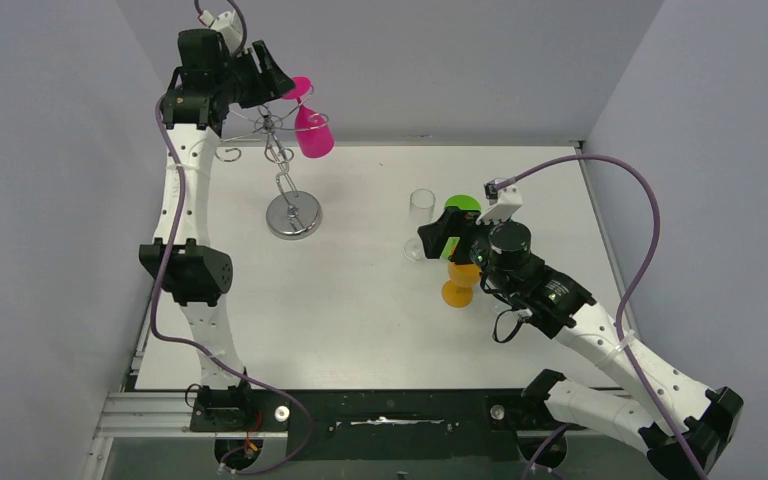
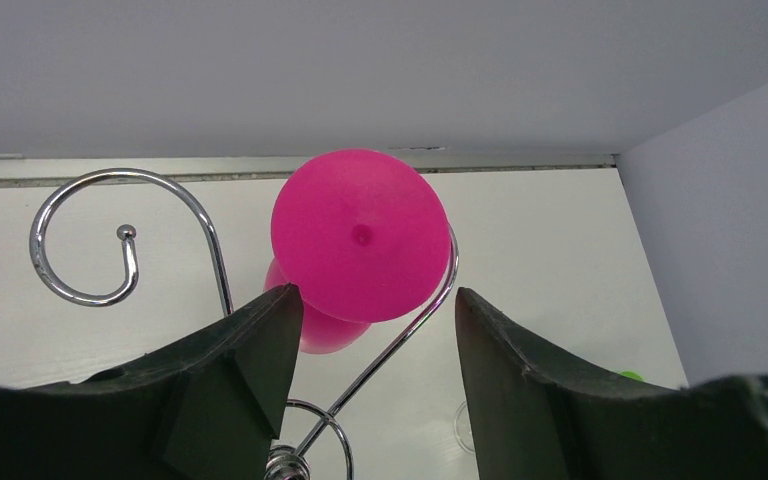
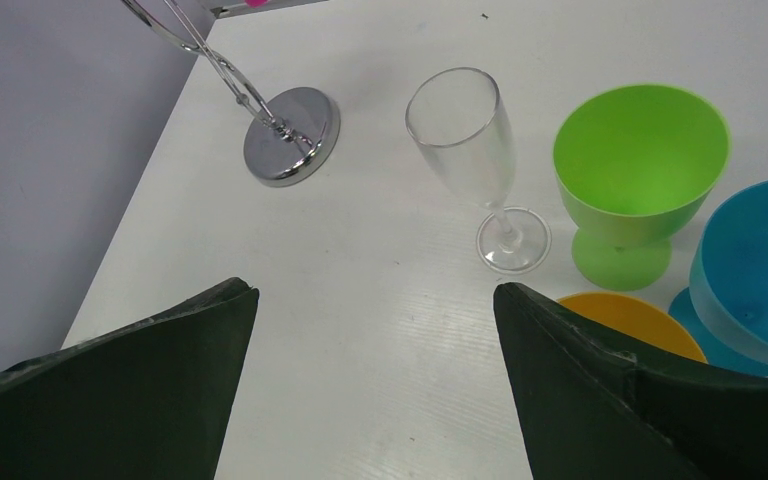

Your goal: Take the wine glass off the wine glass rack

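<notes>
Upside down on the chrome rack point(image 1: 295, 214) hangs a pink wine glass point(image 1: 314, 136), its flat foot uppermost. In the left wrist view the round pink foot point(image 2: 360, 235) faces me, just beyond and between my fingertips, while the bowl shows partly below it. My left gripper point(image 1: 285, 75) is partly open at the foot's left side, and no grip on the glass shows. Over the right of the table, my right gripper stands open with only bare table between its fingers. A rack arm point(image 2: 380, 360) runs below the foot.
Near my right gripper stand a clear glass point(image 3: 475, 160), a green cup point(image 3: 640, 170), a blue cup point(image 3: 760, 270) and an orange cup point(image 3: 635, 325). Another curled rack hook point(image 2: 120, 175) is empty. The table's middle front is clear.
</notes>
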